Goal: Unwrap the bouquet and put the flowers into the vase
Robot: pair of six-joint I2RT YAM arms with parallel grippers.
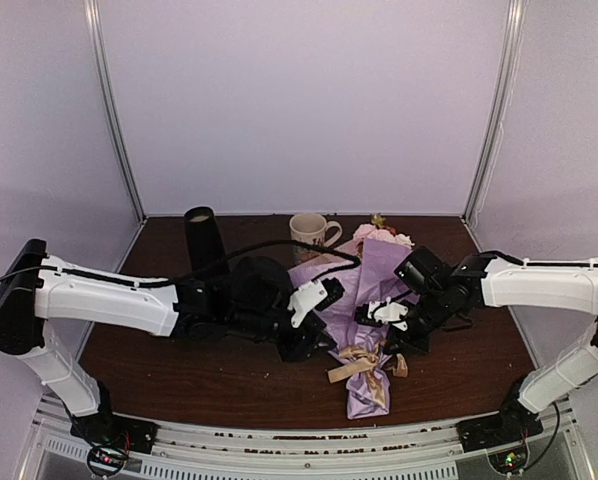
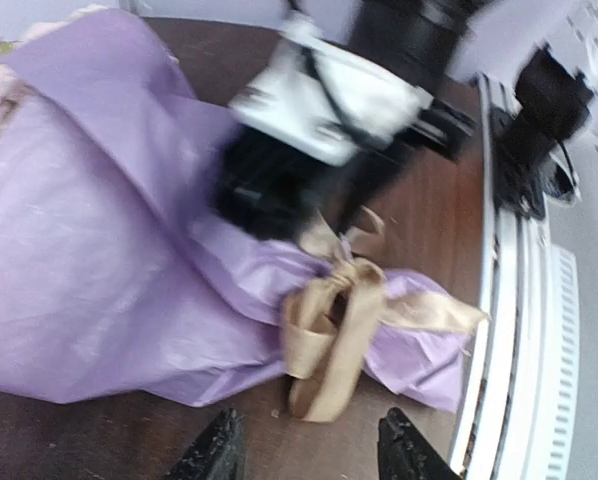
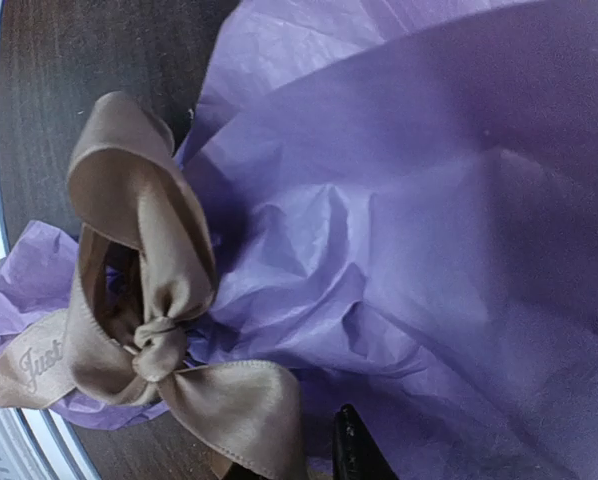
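The bouquet lies on the dark table, pink flowers [image 1: 383, 233] toward the back, purple wrapping paper [image 1: 379, 275] tied by a beige ribbon bow [image 1: 359, 365]. At the back left stands a tall black vase [image 1: 205, 240]. My left gripper [image 1: 314, 345] is open, just left of the wrapping; the left wrist view shows its fingers [image 2: 214, 455] spread over bare table beside the bow. My right gripper [image 1: 394, 345] is at the right edge of the wrapping by the bow. Its fingers [image 3: 361, 445] are partly apart, a ribbon tail [image 3: 244, 410] overlapping one; nothing clearly shows gripped.
A white mug [image 1: 312, 232] stands behind the bouquet, left of the flowers. The left arm crosses the table in front of the vase. Bare table [image 1: 249, 385] shows at the front left and at the right.
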